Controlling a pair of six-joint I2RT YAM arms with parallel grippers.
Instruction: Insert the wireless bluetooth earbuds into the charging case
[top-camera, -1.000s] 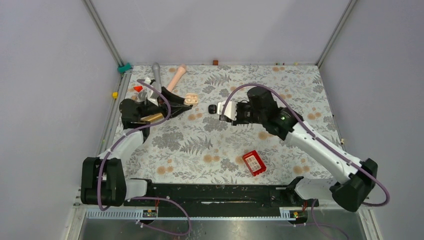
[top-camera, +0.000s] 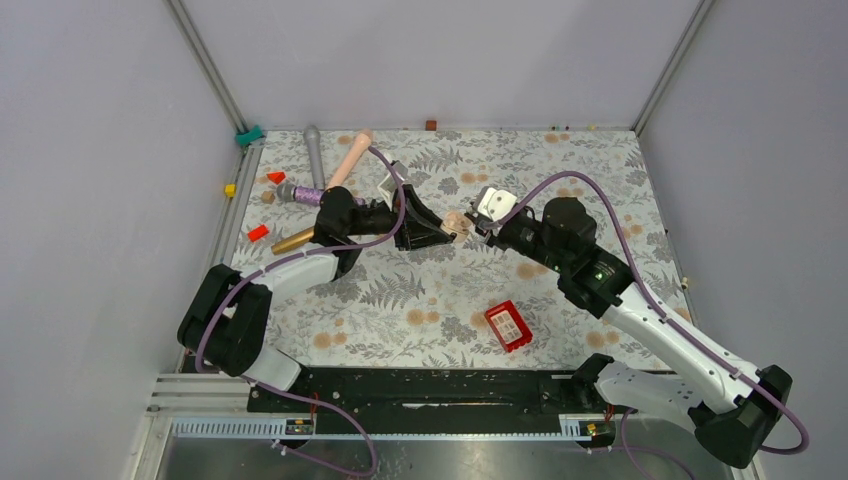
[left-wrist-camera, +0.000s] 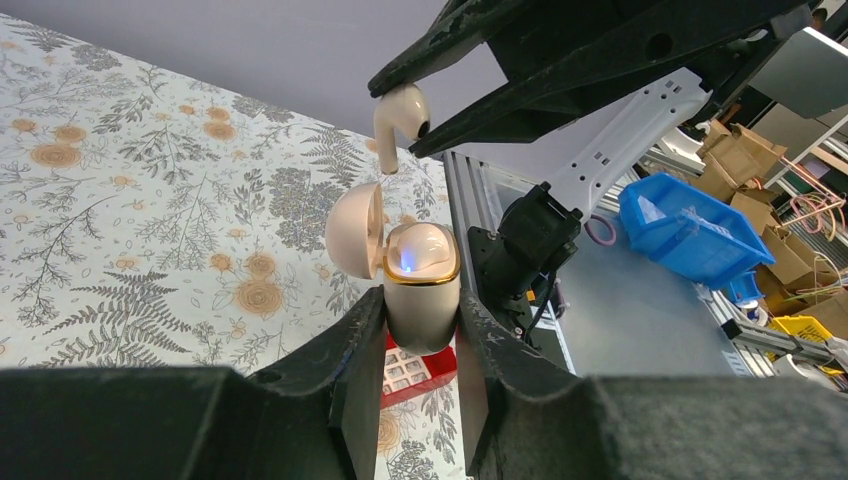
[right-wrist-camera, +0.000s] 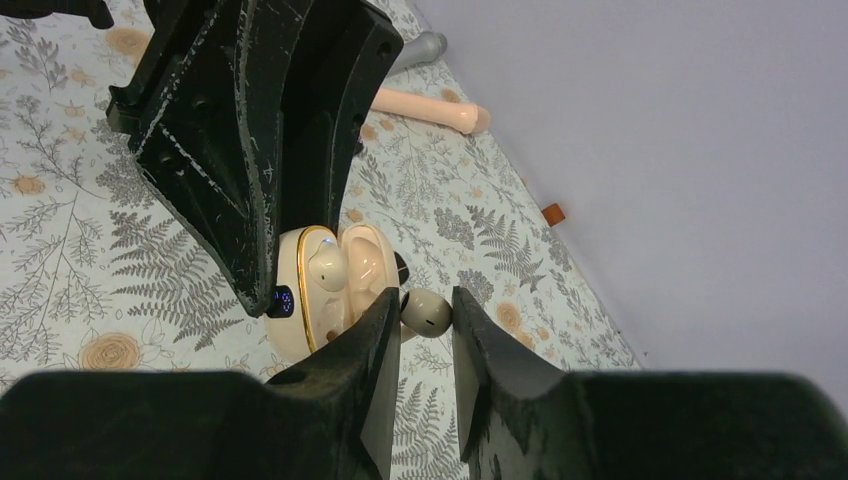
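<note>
The open beige charging case (top-camera: 455, 225) is held in my left gripper, a small blue light on its front. In the right wrist view the case (right-wrist-camera: 298, 290) shows one earbud (right-wrist-camera: 328, 267) seated beside an open lid. My right gripper is shut on the other white earbud (left-wrist-camera: 398, 125), which hangs stem-down above and apart from the case in the left wrist view. In the top view the two grippers face each other over the middle of the table.
A red tray (top-camera: 508, 326) lies at the front middle. Grey and peach handles (top-camera: 350, 157) and small coloured blocks lie at the back left. The table's right side is mostly bare.
My left gripper has moved right with the case, toward the middle. The right gripper has shifted right from where it was a second ago, and the two are now close together.
</note>
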